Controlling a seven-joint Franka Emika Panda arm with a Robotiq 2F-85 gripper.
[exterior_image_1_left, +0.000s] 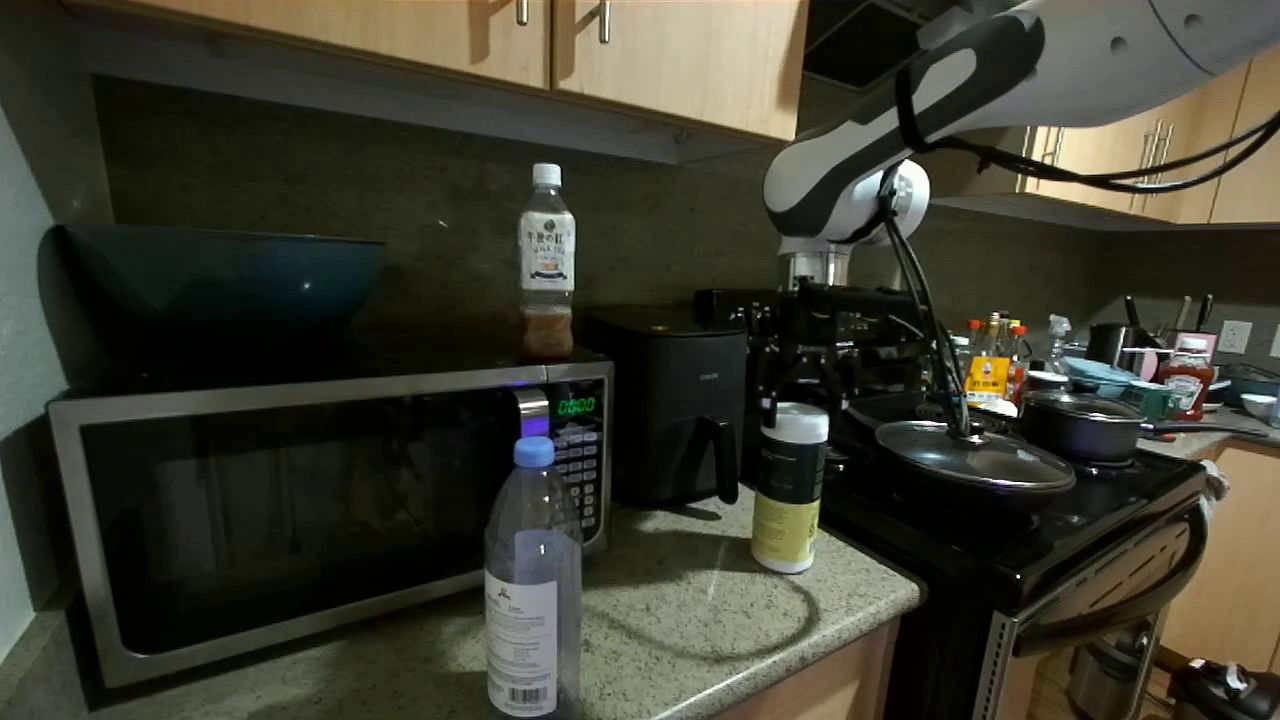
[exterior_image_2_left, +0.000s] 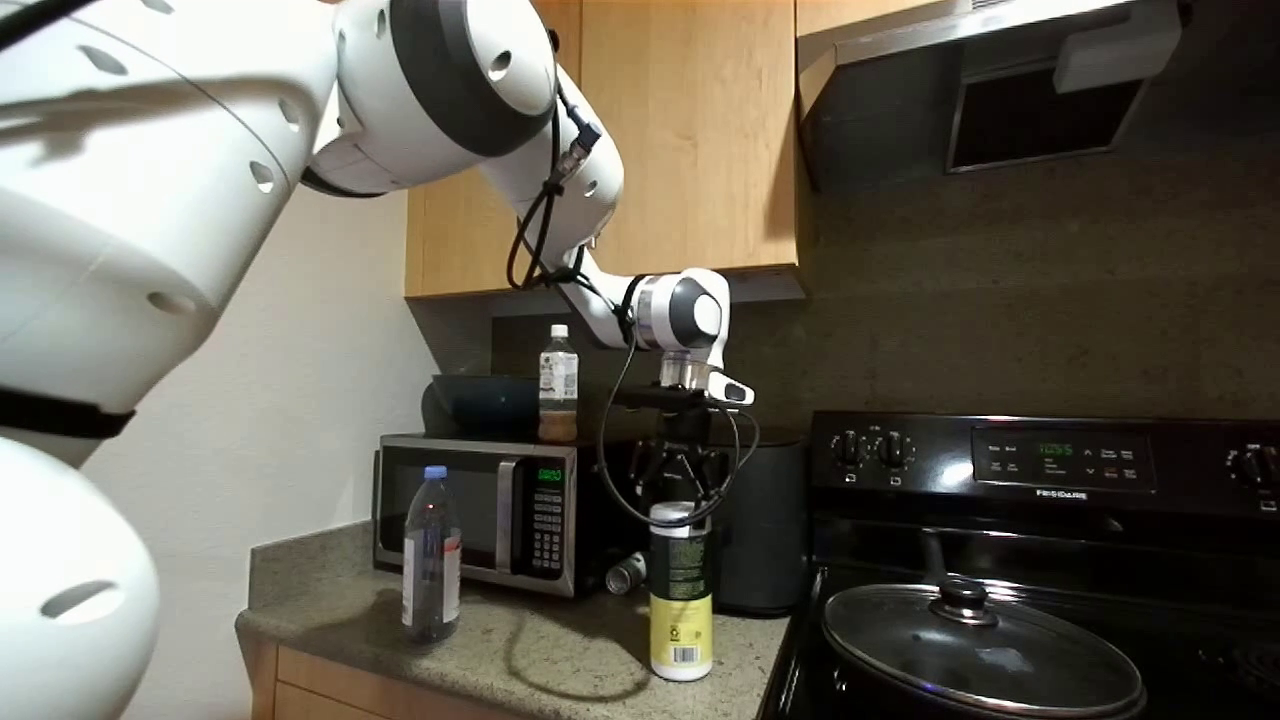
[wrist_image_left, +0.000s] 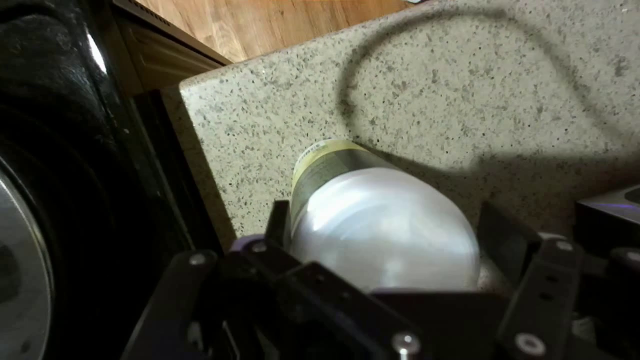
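Note:
A canister with a white lid, dark upper label and yellow lower label stands upright on the counter, close to the stove side. My gripper is open at its top. In the wrist view one dark finger is on the left of the white lid and the other finger on the right, with a small gap showing on the right. Exterior view 2 has the gripper pointing down over the canister, its fingertips near lid height and partly hidden by a cable.
A clear blue-capped bottle stands before the microwave. On the microwave are a labelled bottle and a teal bowl. The black air fryer is behind the canister. A lidded pan sits on the stove. Bare counter lies toward its front edge.

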